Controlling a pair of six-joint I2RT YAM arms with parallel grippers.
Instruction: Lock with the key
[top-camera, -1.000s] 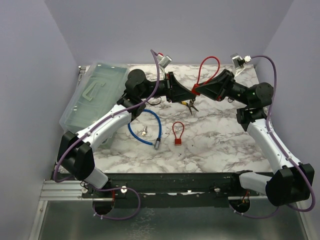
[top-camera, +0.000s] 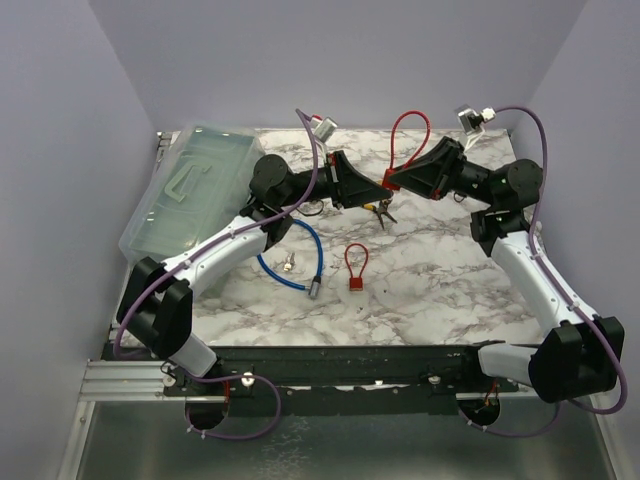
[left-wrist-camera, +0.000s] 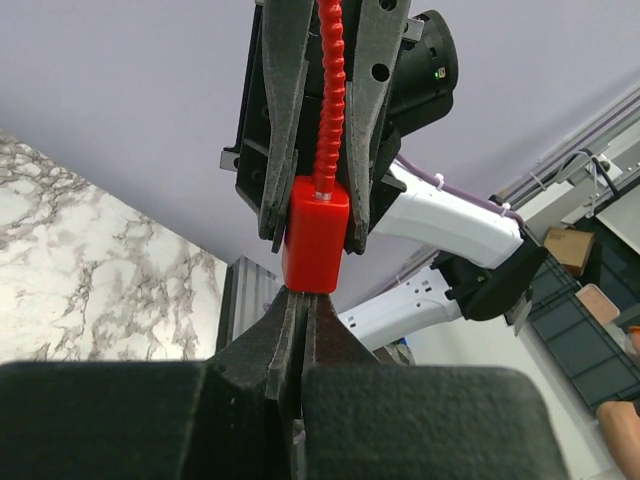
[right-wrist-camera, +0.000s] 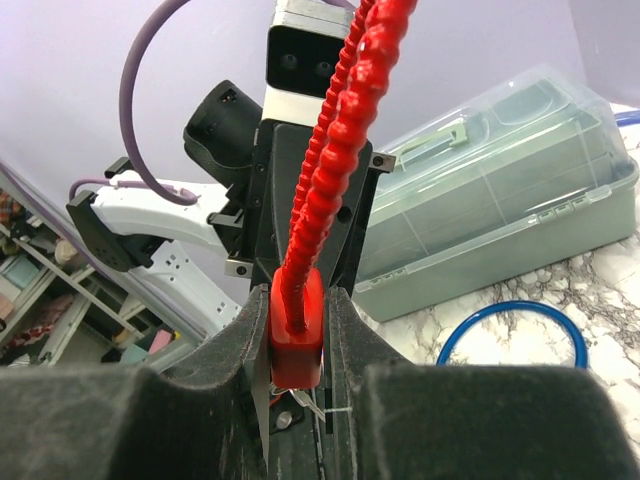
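Observation:
A red cable lock hangs between my arms; in the top view its body (top-camera: 389, 180) lies at the right gripper's tips and its loop rises above. My right gripper is shut on the sides of the lock's red body (left-wrist-camera: 318, 240), as both wrist views show. Directly below that body, my left gripper is shut, its tips meeting at the lock's underside. No key can be made out between them. A small silver piece (right-wrist-camera: 307, 402) shows under the lock, but its shape is unclear.
On the marble table lie a second red lock (top-camera: 356, 283), a blue cable lock (top-camera: 319, 255), small keys (top-camera: 289, 262) and pliers (top-camera: 384, 214). A lidded green-grey box (top-camera: 190, 190) fills the left side. The table's front right is clear.
Both grippers have shifted slightly to the left in the top view, and the held lock's loop has swung a little left with them. The things on the table have stayed put.

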